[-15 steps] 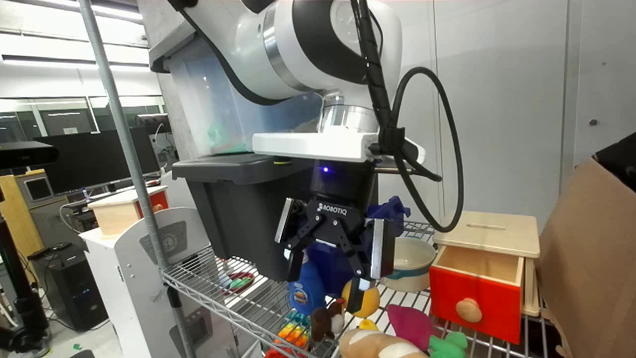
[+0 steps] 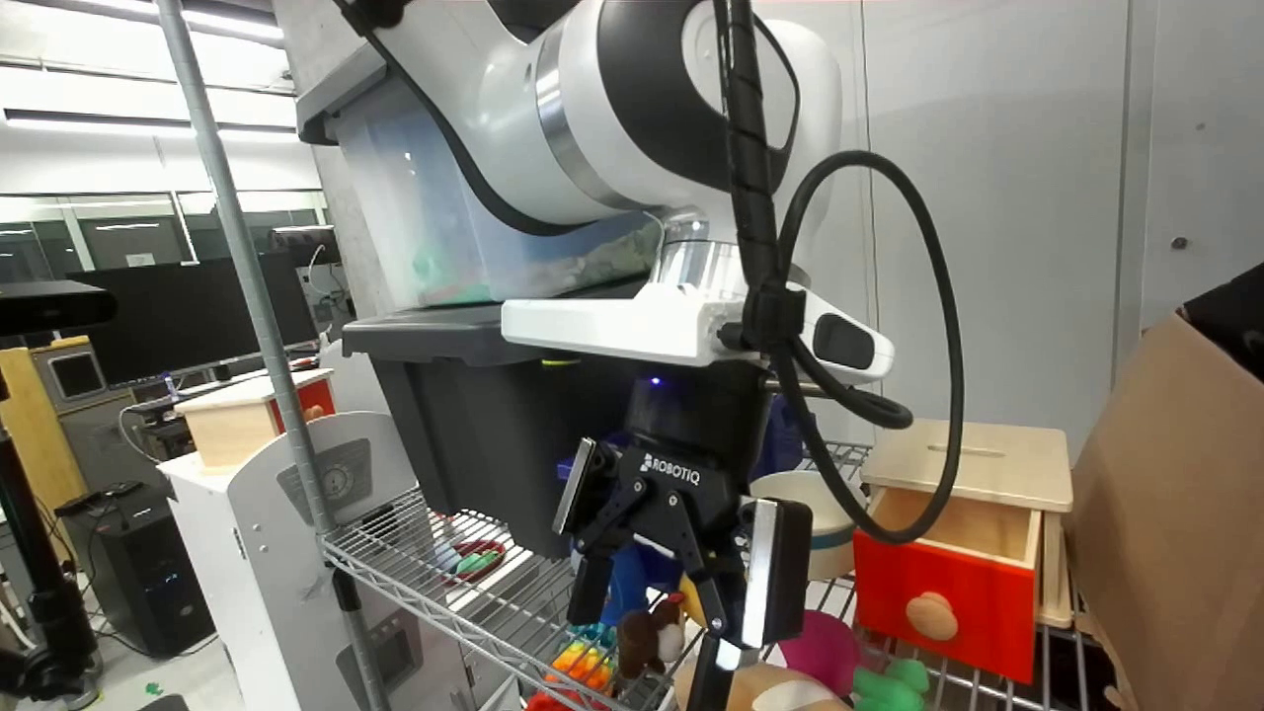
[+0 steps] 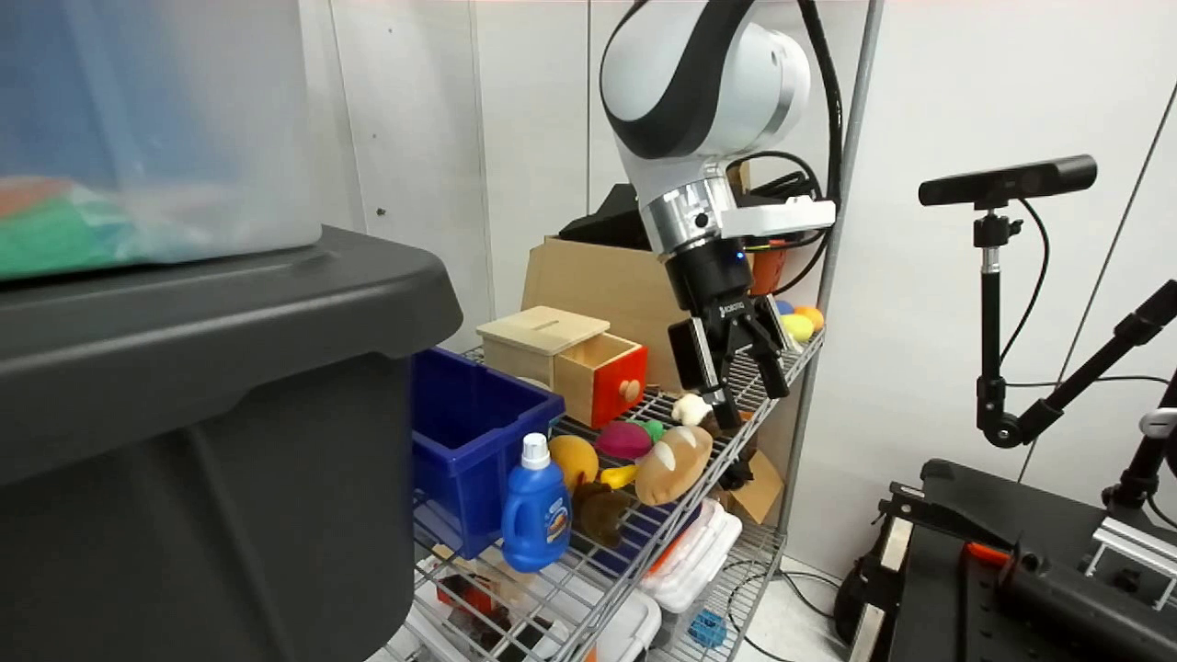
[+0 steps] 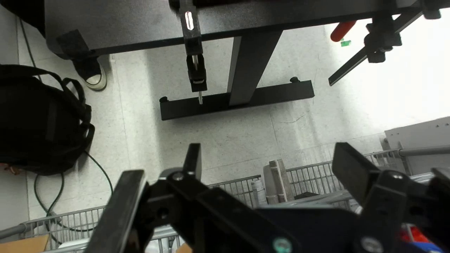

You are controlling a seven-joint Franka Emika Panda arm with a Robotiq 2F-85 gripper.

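Note:
My gripper (image 2: pixel 649 640) stands open above the front part of the wire shelf, its fingers spread and nothing held between them. In the wrist view, bare floor shows between the fingertips. Beneath and behind the gripper lie a bread loaf toy (image 3: pixel 674 465), a magenta toy (image 3: pixel 624 440), an orange ball (image 3: pixel 574 459) and a brown plush (image 3: pixel 599 514). A blue detergent bottle (image 3: pixel 537 509) stands upright beside the blue bin (image 3: pixel 485 436). The wooden box's red-fronted drawer (image 2: pixel 944 606) is pulled out; its inside is only partly visible.
A large black tote (image 2: pixel 474 433) crowds one side of the arm. Cardboard (image 2: pixel 1173 510) stands near the drawer box. A pale bowl (image 2: pixel 818 521) is partly hidden behind the gripper. Toward the aisle, the floor (image 4: pixel 219 139) is open below a dark desk (image 4: pixel 126 29).
In exterior view 1 my gripper has shifted slightly right and down and tilted more. It now covers more of the bowl and orange ball. The objects on the shelf have not visibly moved.

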